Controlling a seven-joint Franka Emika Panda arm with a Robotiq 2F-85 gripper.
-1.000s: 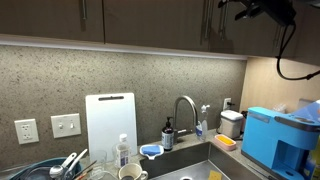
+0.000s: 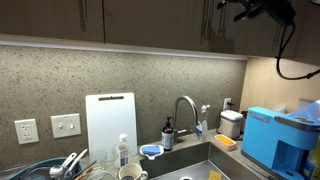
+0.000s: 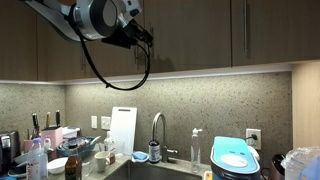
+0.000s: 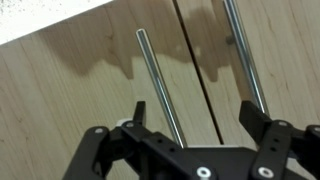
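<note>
My gripper stands open, facing two light wooden cabinet doors with a dark seam between them. In the wrist view, a slim metal bar handle on the left door runs down between the two fingers. A second bar handle, on the right door, passes close by the right finger; whether they touch I cannot tell. Nothing is gripped. High in the exterior views, the gripper is up at the front of the upper cabinets, which look shut.
Far below are a sink with a curved faucet, a white cutting board, several bottles and dishes, and a blue container at right. Space between cabinets and counter is mostly clear. A cable loops beneath the arm.
The gripper has shifted very slightly at the cabinet front, if at all. The cabinets and the counter items look the same.
</note>
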